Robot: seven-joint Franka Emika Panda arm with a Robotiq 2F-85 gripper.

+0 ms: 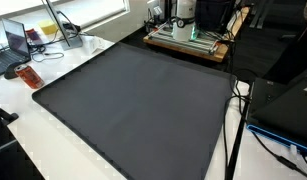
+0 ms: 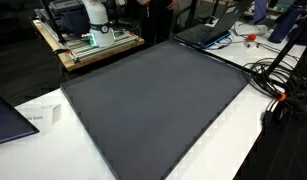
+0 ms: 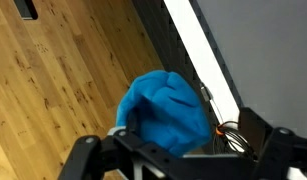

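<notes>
My gripper stands open in the wrist view, its dark fingers spread wide at the bottom. Beyond them a bright blue cloth-like thing shows between the fingers, past the edge of the white table. Its lower part is hidden behind the gripper; whether it touches a finger, I cannot tell. Neither exterior view shows the gripper, only the pale lower part of the arm at the top of the frame.
A large dark grey mat covers most of the table and is bare. An orange-red can stands beside it, near a laptop. Black cables lie along one edge. Wooden floor shows below.
</notes>
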